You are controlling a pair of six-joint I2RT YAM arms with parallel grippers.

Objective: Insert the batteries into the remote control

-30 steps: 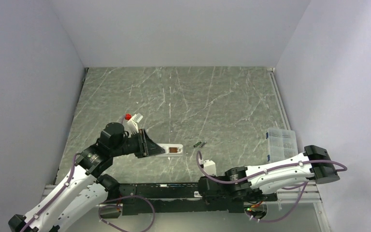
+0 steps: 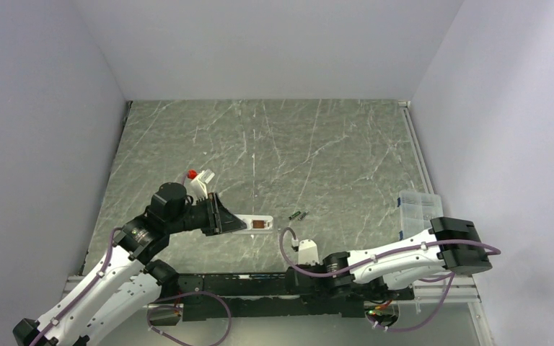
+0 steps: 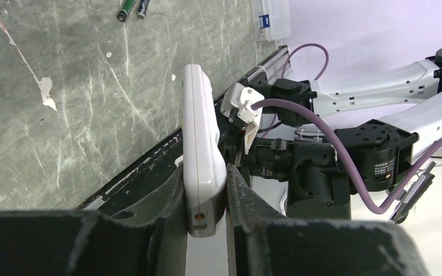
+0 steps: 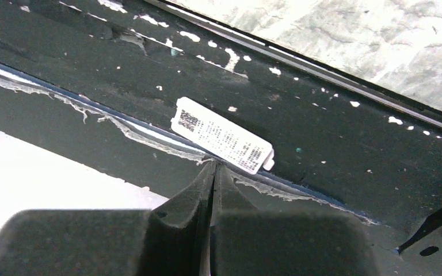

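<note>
The white remote [image 2: 263, 223] shows its open battery compartment in the top view; my left gripper grips its end, and it stands lengthwise between the fingers in the left wrist view [image 3: 198, 126]. A green battery [image 3: 125, 8] and a dark battery [image 3: 143, 8] lie on the marble table [image 3: 75, 126] to the remote's right in the top view. My right gripper is shut, low over the black front rail [image 4: 322, 144], its tips just below a white barcode label [image 4: 222, 135].
A clear plastic case [image 2: 418, 215] sits at the table's right edge. A red object [image 2: 192, 174] shows behind the left gripper. The back of the table is clear. The right arm lies along the front edge.
The right arm has shifted leftward along the front edge in the top view. The left arm and remote show no visible movement.
</note>
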